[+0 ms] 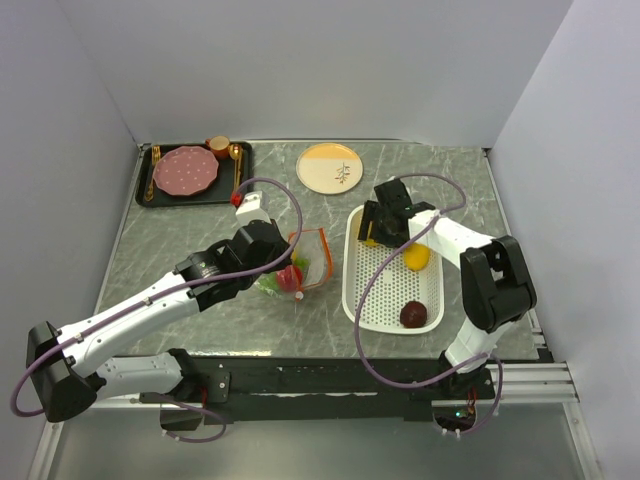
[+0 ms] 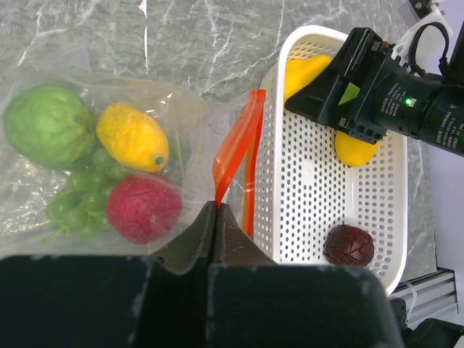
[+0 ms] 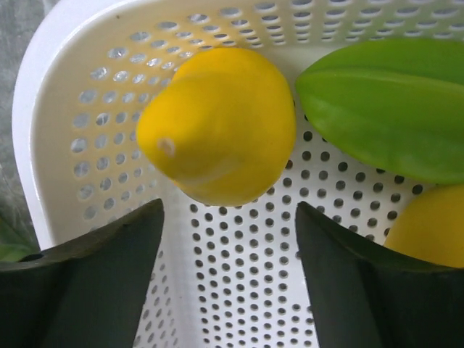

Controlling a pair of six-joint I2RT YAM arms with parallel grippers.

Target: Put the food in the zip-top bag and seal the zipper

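The clear bag with orange zipper holds a green round item, a yellow item, grapes and a red item. My left gripper is shut at the zipper edge. In the white basket my right gripper hangs open beside a yellow fruit; a green item, a second yellow fruit and a dark red item also lie there.
A black tray with pink plate and gold cutlery is at the back left, with a cream plate beside it. The counter between them and the front is mostly clear.
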